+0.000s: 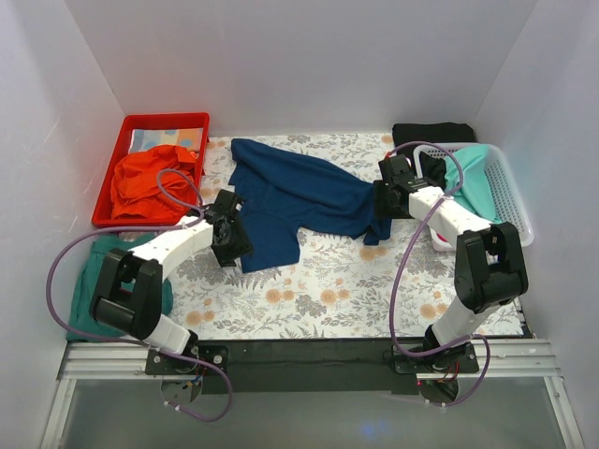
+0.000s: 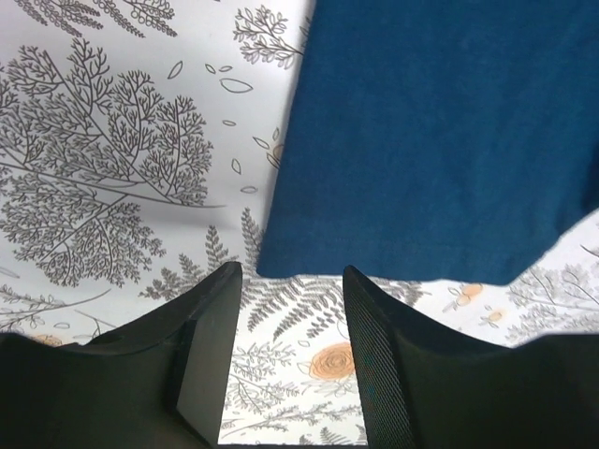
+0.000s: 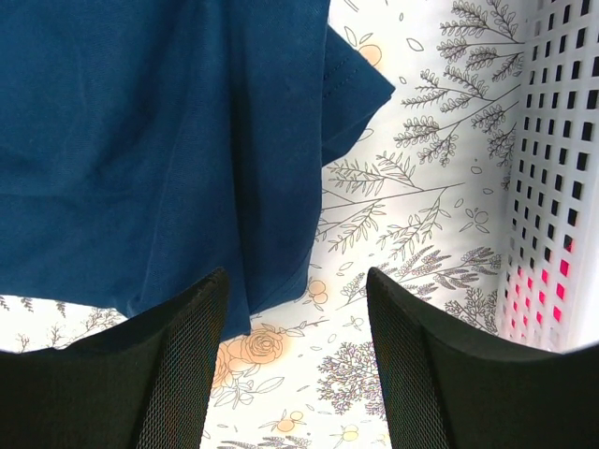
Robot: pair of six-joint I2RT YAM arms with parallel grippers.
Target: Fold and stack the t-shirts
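Note:
A navy T-shirt (image 1: 309, 196) lies spread on the floral mat, rumpled at its right end. My left gripper (image 1: 232, 251) is over its lower left end; in the left wrist view that flat corner (image 2: 402, 187) lies just beyond the open fingers (image 2: 201, 346), with nothing between them. My right gripper (image 1: 388, 201) hovers over the right end; in the right wrist view, folded fabric (image 3: 271, 159) lies under and left of its open fingers (image 3: 402, 346).
A red bin (image 1: 208, 122) with orange cloth stands back left, a teal cloth (image 1: 94, 290) below it. A white basket (image 1: 513, 206) with turquoise cloth stands at right, a black folded cloth (image 1: 430, 131) behind it. The front middle is clear.

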